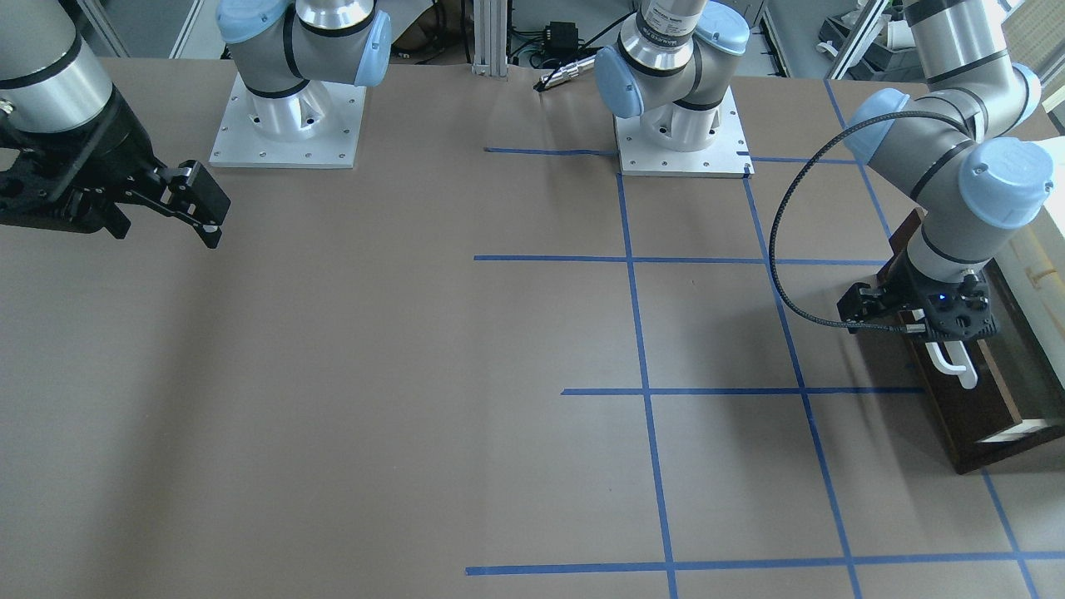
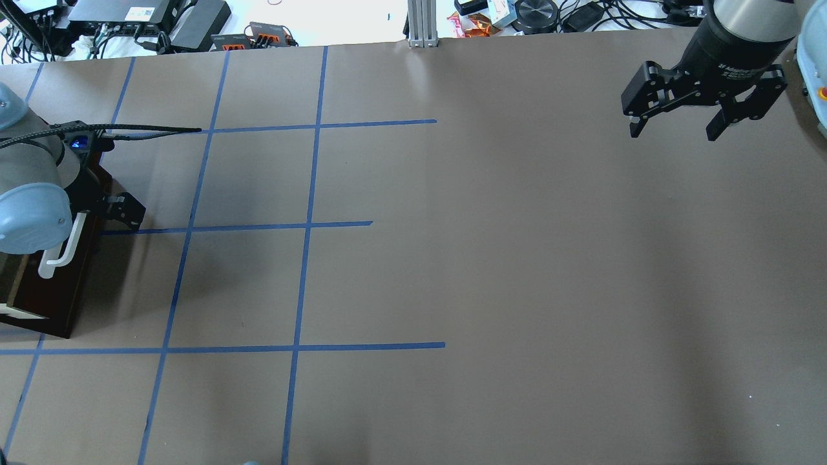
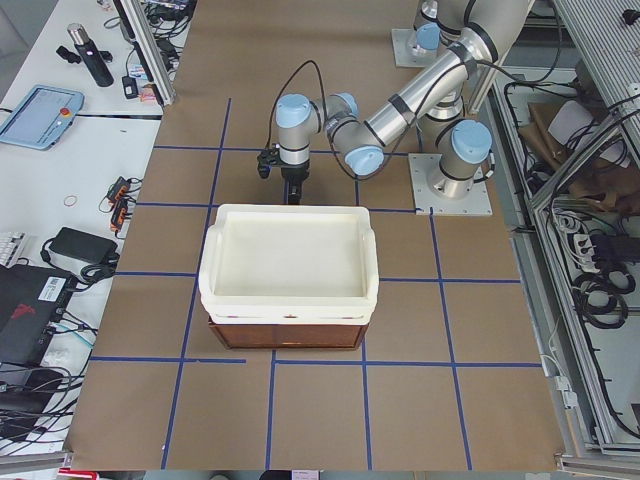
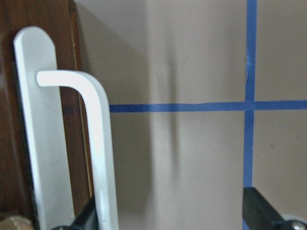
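Observation:
A dark wooden box (image 1: 956, 419) with a white handle (image 1: 953, 364) on its side stands at the right of the front view; from the left it carries a cream lid-like tray (image 3: 288, 262). The gripper (image 2: 108, 209) is low over the handle side. In the wrist view the handle (image 4: 100, 143) runs down beside the left finger (image 4: 88, 215), touching or very close, while the right finger (image 4: 259, 211) stands far apart over bare table, so the gripper is open.
Other arms stand around the table, one gripper (image 2: 690, 108) at the far right of the top view, another arm (image 1: 679, 90) at the back. The middle of the taped table (image 2: 465, 232) is clear.

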